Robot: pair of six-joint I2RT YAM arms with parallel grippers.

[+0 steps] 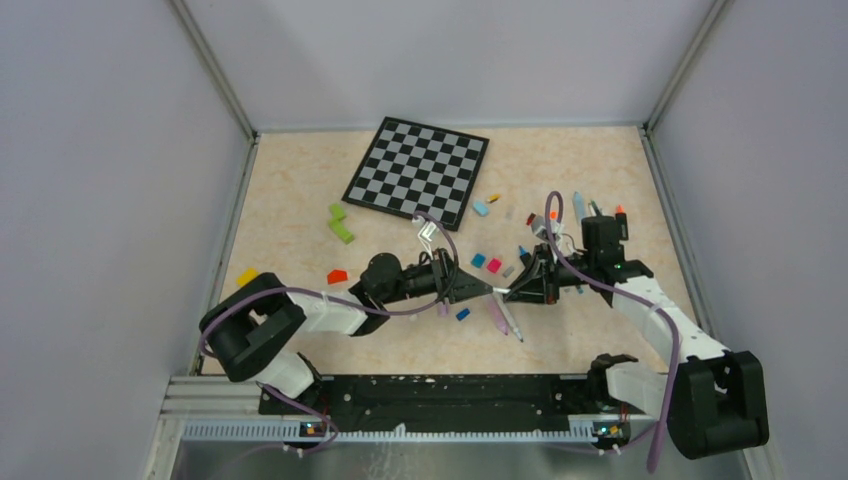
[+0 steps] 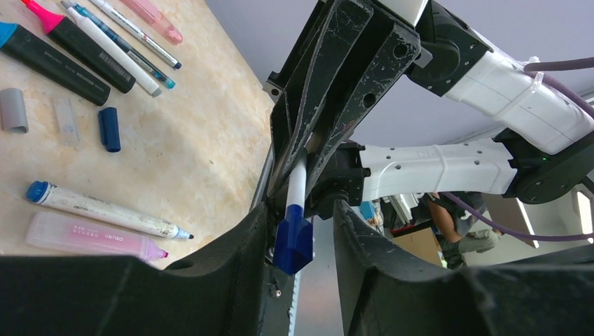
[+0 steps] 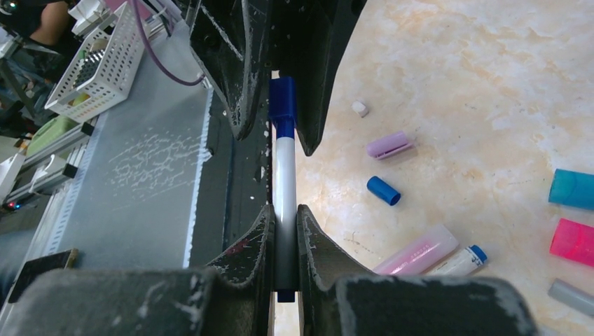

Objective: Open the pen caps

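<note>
A white pen [image 3: 285, 182] with a dark blue cap [image 3: 282, 98] is held level above the table by my right gripper, which is shut on its white barrel. The cap faces my left gripper, whose fingers stand part open around it. Gaps show on both sides of the blue cap [image 2: 293, 241] in the left wrist view, and the cap still sits on the pen. On the table, an uncapped white marker [image 2: 105, 210] lies beside an uncapped pink highlighter [image 2: 91, 234].
Loose caps lie about: a blue one [image 2: 109, 129], a grey one [image 2: 12, 110] and a lilac one [image 3: 389, 145]. Several pens and dark highlighters [image 2: 59, 66] rest farther off. A checkered board [image 1: 420, 170] takes up the back; the table's left part is mostly clear.
</note>
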